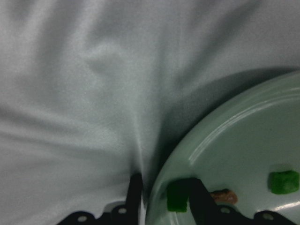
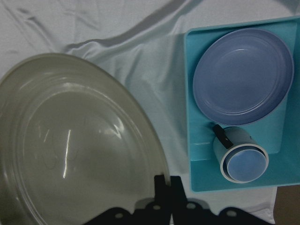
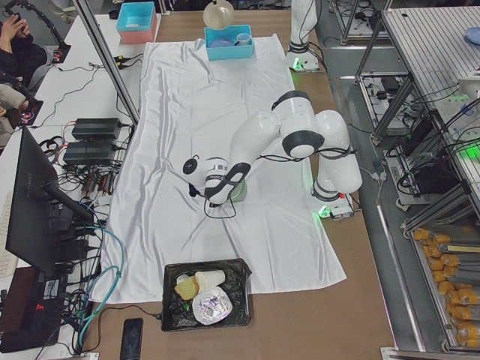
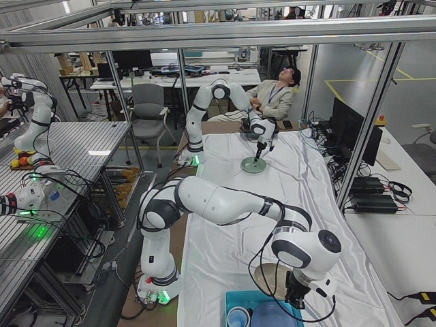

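A green plate [image 1: 239,140] lies on the white cloth under my left gripper, also seen near the middle of the camera right view. It holds green cubes [image 1: 283,182] and a brown piece [image 1: 224,196]; the left fingers straddle its rim low down, standing apart. My right gripper is shut on the rim of a beige plate [image 2: 79,154], which hangs beside a turquoise bin [image 2: 201,178]. In that bin lie a blue plate [image 2: 241,75] and a mug [image 2: 241,154].
A black tray [image 3: 244,315] with foil and other items stands at the near end. Monitors and cables [image 3: 34,217] line one side; a metal frame runs overhead in the right camera view. The cloth between the two plates is clear.
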